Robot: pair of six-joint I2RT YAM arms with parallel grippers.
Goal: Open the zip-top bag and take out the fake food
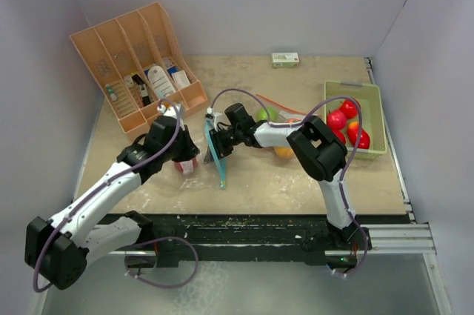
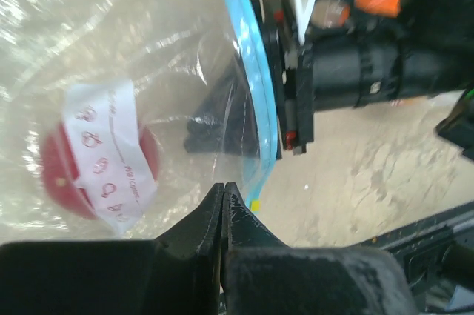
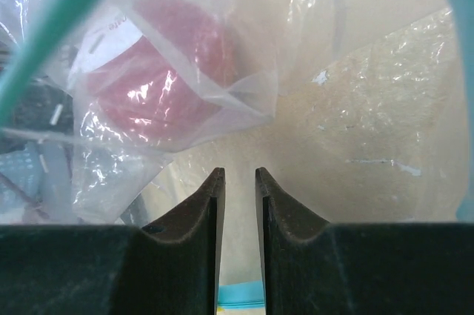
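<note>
A clear zip top bag with a blue zip strip (image 2: pixel 261 93) holds a red fake food piece (image 2: pixel 67 170) under a white paper label (image 2: pixel 104 153). My right gripper (image 1: pixel 216 142) is at the blue zip edge; in the right wrist view its fingertips (image 3: pixel 220 181) are close together inside or against the plastic, but what lies between them is unclear. My left gripper (image 1: pixel 183 150) hangs over the bag's left part, shut, with nothing visible between its fingers.
A wooden organiser (image 1: pixel 104 37) stands at back left, a green bin (image 1: pixel 375 126) of fake produce at right, and a small white box (image 1: pixel 285 58) at the back. Other bagged produce (image 1: pixel 284 152) lies under the right arm. The front table is clear.
</note>
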